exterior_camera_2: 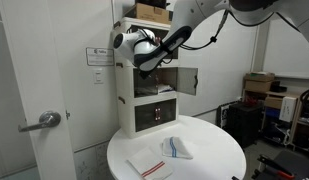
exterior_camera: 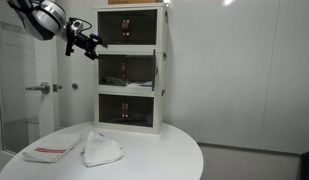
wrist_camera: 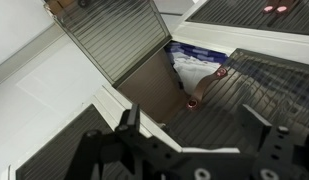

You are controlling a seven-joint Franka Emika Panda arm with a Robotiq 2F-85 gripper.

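Observation:
A white cabinet [exterior_camera: 127,92] with three dark-fronted compartments stands at the back of the round table. Its middle door [exterior_camera_2: 188,79] is swung out to the right, and folded cloths [wrist_camera: 196,65] lie inside that compartment. A brown leather handle [wrist_camera: 205,90] shows on a dark door panel in the wrist view. My gripper is open, its two fingers wide apart with nothing visible between them. In the first exterior view the gripper [exterior_camera: 98,46] hangs at the cabinet's upper left side, above the middle compartment's level. Contact with the cabinet cannot be made out.
Two folded cloths lie on the white table [exterior_camera: 169,155]: a red-striped one [exterior_camera: 52,147] and a blue-striped one [exterior_camera: 102,149]. Right of them the tabletop is clear. Loaded shelves [exterior_camera_2: 262,95] stand farther right, and a door with a handle [exterior_camera_2: 40,121] is at left.

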